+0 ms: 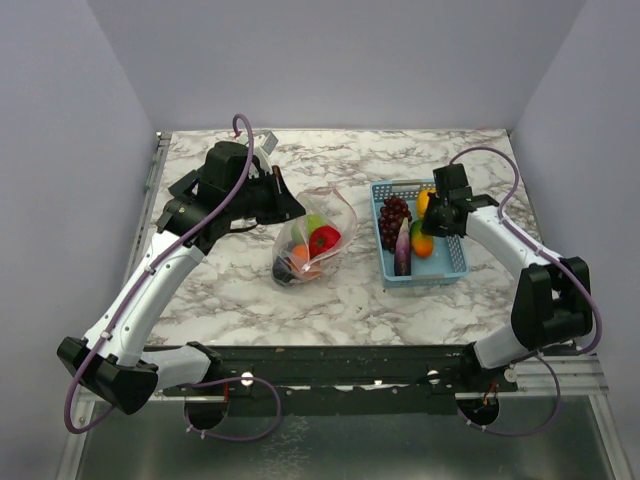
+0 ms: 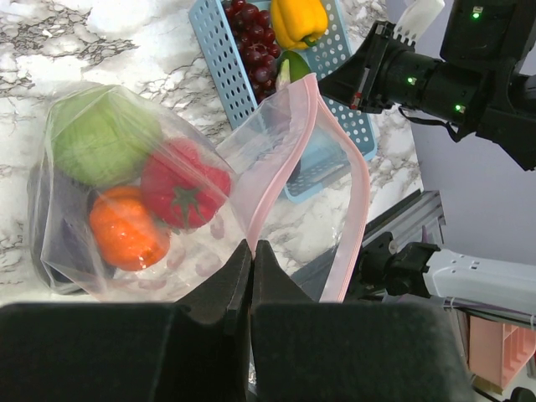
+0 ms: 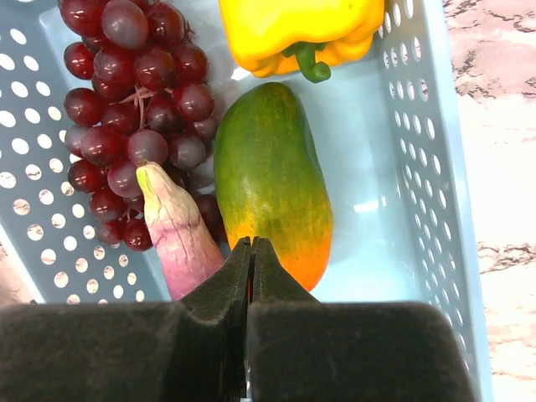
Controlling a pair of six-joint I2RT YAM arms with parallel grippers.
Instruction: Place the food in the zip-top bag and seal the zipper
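My left gripper is shut on the rim of the clear zip bag (image 1: 330,260), which holds a green vegetable (image 2: 100,138), a red tomato (image 2: 186,188), an orange fruit (image 2: 127,228) and a darker item, partly hidden. The blue basket (image 3: 431,167) holds red grapes (image 3: 117,134), a yellow pepper (image 3: 301,29), a green-orange mango (image 3: 272,176) and a purple eggplant (image 3: 180,234). My right gripper is shut over the basket, by the mango and eggplant, nothing seen between its fingers.
Marble table (image 1: 350,160) is clear behind the bag and in front of the basket. Grey walls (image 1: 570,120) stand at the sides and back.
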